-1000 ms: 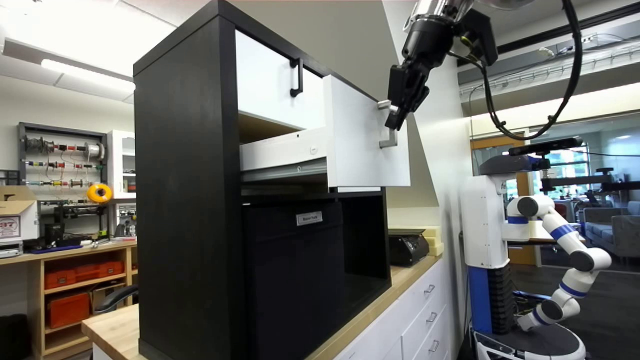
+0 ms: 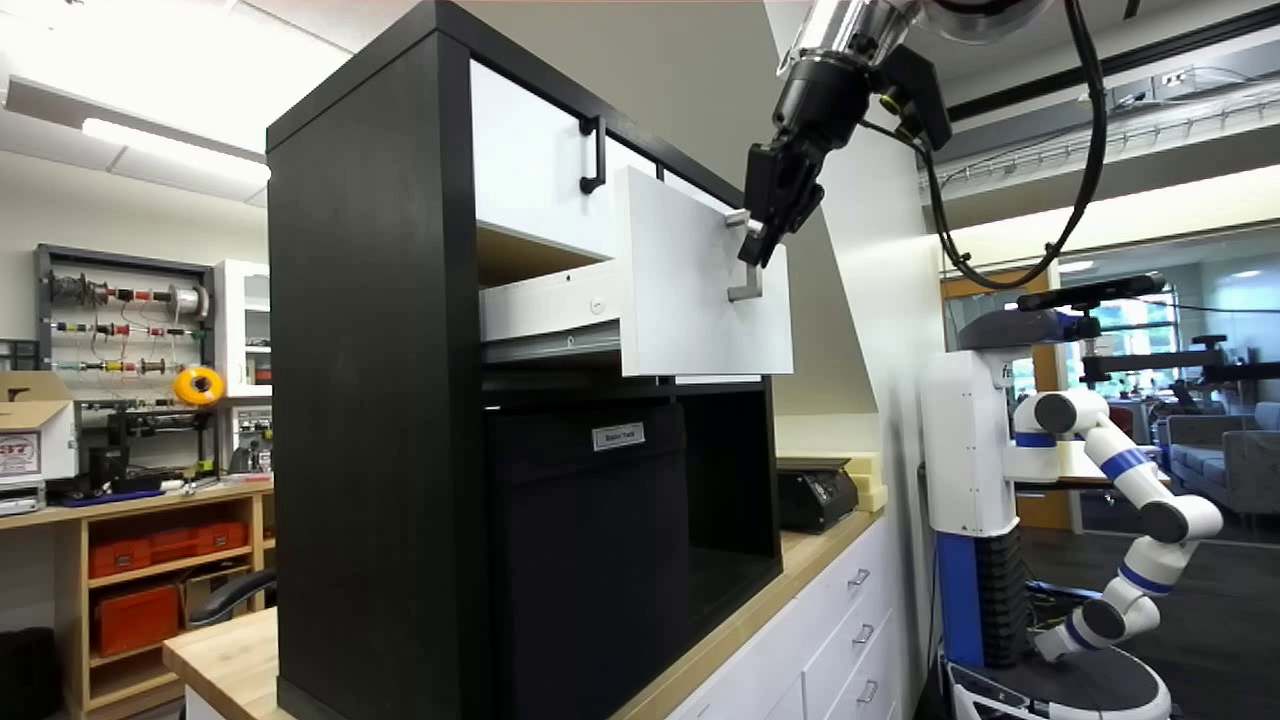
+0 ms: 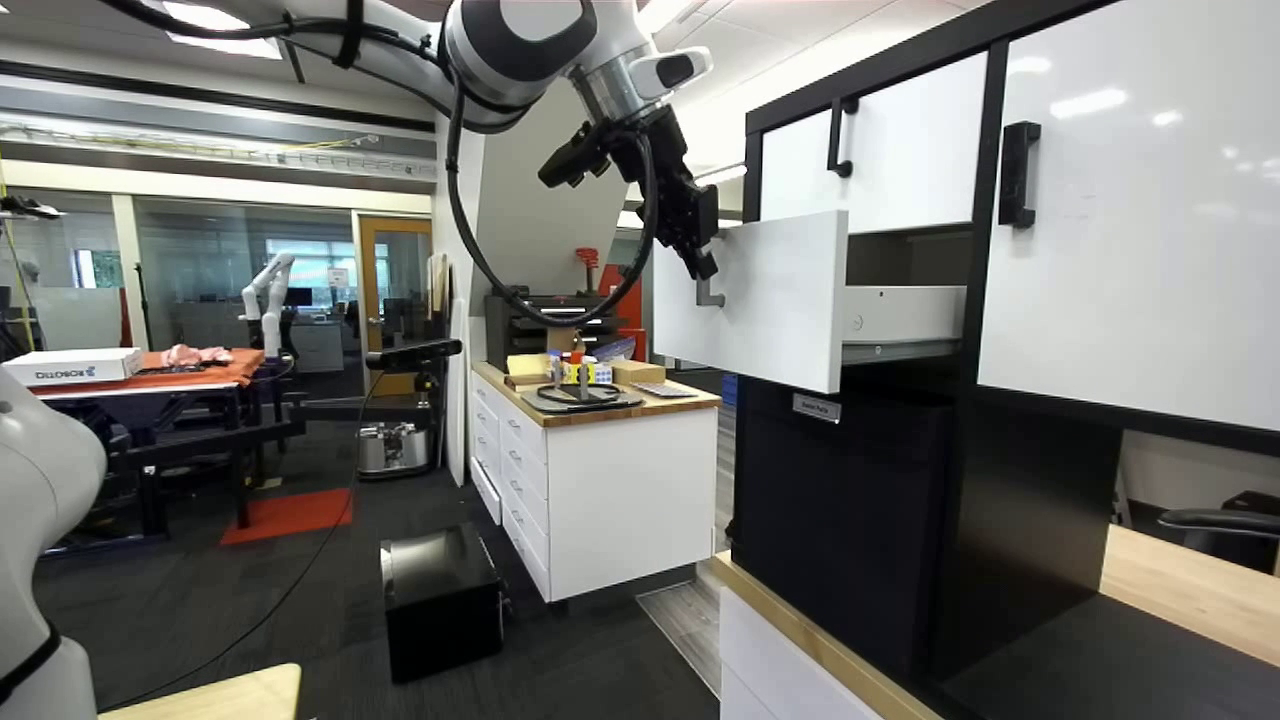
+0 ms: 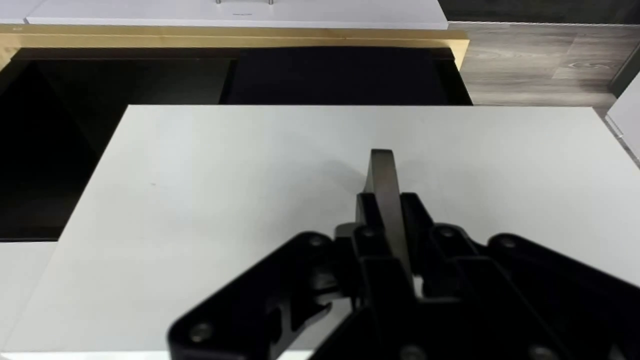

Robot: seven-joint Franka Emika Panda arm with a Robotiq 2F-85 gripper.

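Note:
A white-fronted drawer (image 2: pixel 696 318) stands partly pulled out of the tall black cabinet (image 2: pixel 360 360). Its pale side wall and metal runner show in both exterior views. On the drawer front is an upright grey metal handle (image 4: pixel 384 171). My gripper is shut on this handle, with a finger on either side of the bar in the wrist view. From the other side, the gripper (image 3: pixel 705 258) hides the upper part of the handle. The inside of the drawer cannot be seen.
Above the drawer is a closed white front with a black handle (image 2: pixel 594 154). A white door (image 3: pixel 1128 228) lies beside it. A dark fabric bin (image 2: pixel 588 564) fills the space below. The arm's cable (image 3: pixel 462 228) hangs in a loop. Free space lies before the drawer.
The drawer has slid some way back toward the cabinet, and less of its side wall shows. My gripper has moved along with it, still around the handle.

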